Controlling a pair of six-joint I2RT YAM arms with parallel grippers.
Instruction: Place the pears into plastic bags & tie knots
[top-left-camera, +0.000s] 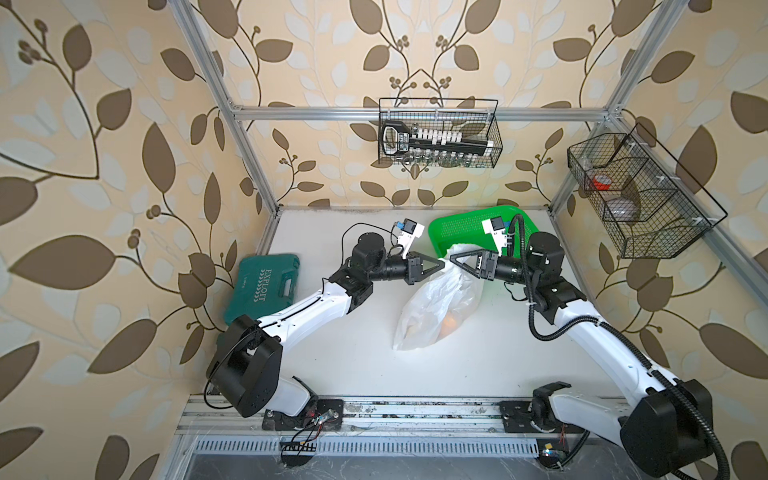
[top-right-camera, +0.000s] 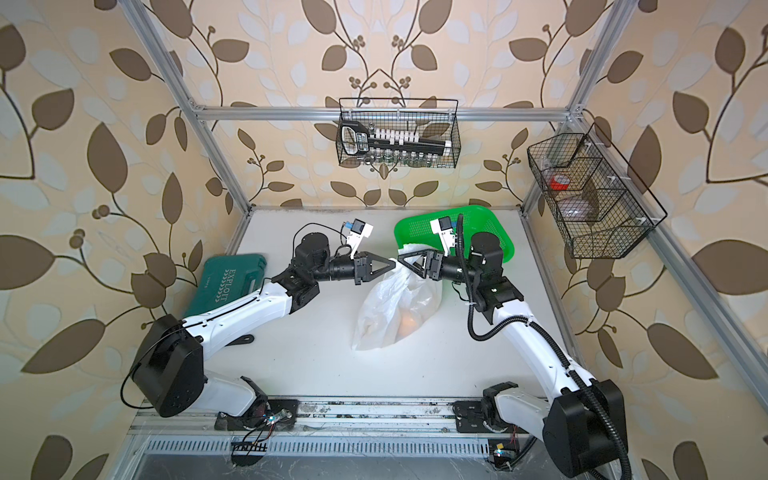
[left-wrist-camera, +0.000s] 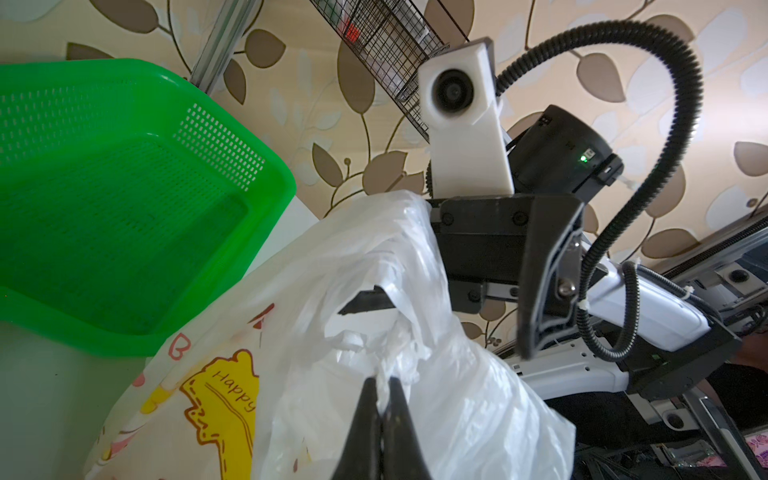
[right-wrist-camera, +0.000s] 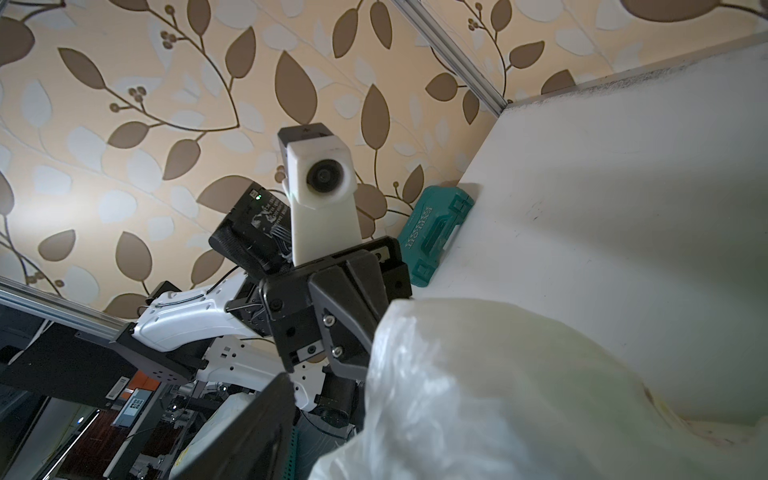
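Observation:
A translucent white plastic bag (top-left-camera: 432, 312) hangs over the table, with an orange-toned pear (top-left-camera: 449, 324) dimly visible through its lower part. My left gripper is shut on gathered plastic near the bag's top. Close beside it on the right, my right gripper (top-left-camera: 454, 261) stands open at the bag's neck. In the left wrist view, one right finger (left-wrist-camera: 368, 301) shows through a gap in the plastic, while the other finger (left-wrist-camera: 532, 320) is outside the bag. Plastic covers much of the right wrist view and hides part of that gripper.
Behind the bag sits a green basket (left-wrist-camera: 120, 216), its visible floor empty. A teal case (top-left-camera: 262, 288) lies at the table's left. Wire racks (top-left-camera: 440, 132) hang on the back and right walls. The front of the table (top-left-camera: 360, 368) is clear.

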